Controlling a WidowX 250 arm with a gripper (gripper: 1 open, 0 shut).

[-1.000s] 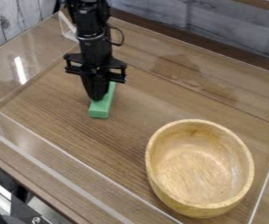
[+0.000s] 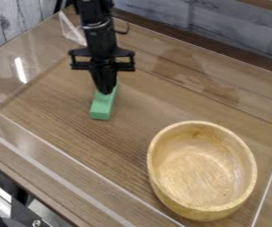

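Observation:
A green block lies on the wooden table, left of centre. The black gripper is just behind and above the block's far end, its tips low over the table; it looks shut, with nothing visible between its fingers. Whether it touches the block cannot be told from this view.
A large round tan bowl fills the near right of the table. The back right and the near left are bare wood. Pale edges run along the table's left and front.
The gripper has risen or drawn back a little from the block, uncovering more of its top. The block sits where it was before.

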